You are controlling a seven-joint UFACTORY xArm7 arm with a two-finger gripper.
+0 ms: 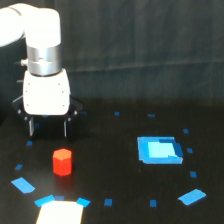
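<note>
My white gripper [49, 128] hangs at the left of the camera view, its two dark fingers spread wide with nothing between them. A red block [62, 162] rests on the dark table, below the gripper in the picture and a little to the right of its middle. Fingers and block do not touch in this view. At the right lies a blue square [145, 152] with a white patch [161, 150] in its middle. A pale block-like thing [60, 212] is at the bottom edge, partly cut off, with blue pieces around it.
Blue strips lie flat at the lower left [22, 185] and lower right [192, 197]. Small blue marks dot the dark table. Between the red block and the blue square the surface is clear. A dark curtain [150, 60] hangs behind.
</note>
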